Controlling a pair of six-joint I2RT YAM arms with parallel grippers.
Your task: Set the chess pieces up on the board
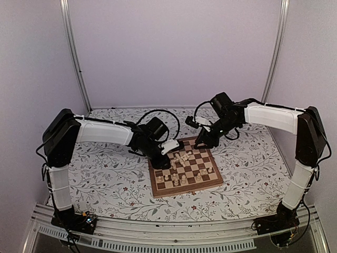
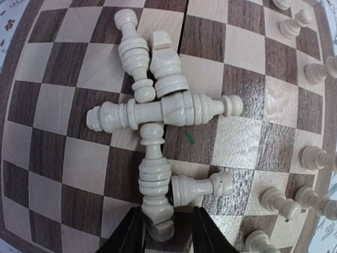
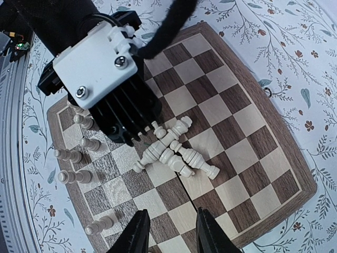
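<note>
On the brown checkered board (image 1: 184, 191), several white chess pieces lie on their sides in a cluster (image 1: 182, 158). In the left wrist view, a lengthwise fallen piece (image 2: 154, 176) has its lower end between the parted fingers of my left gripper, which is open; contact cannot be made out. Beside it lies a shorter piece (image 2: 197, 188). More pieces stand along one board edge, among them a pawn (image 2: 318, 157). My right gripper is open above the board, nothing between its fingers; the fallen cluster (image 3: 168, 150) lies beyond it.
The left arm's wrist (image 3: 95, 63) reaches over the board in the right wrist view, close to the cluster and hiding some squares. Standing pieces (image 1: 184, 179) line the board's near side. Bare patterned tabletop (image 1: 105, 179) surrounds the board.
</note>
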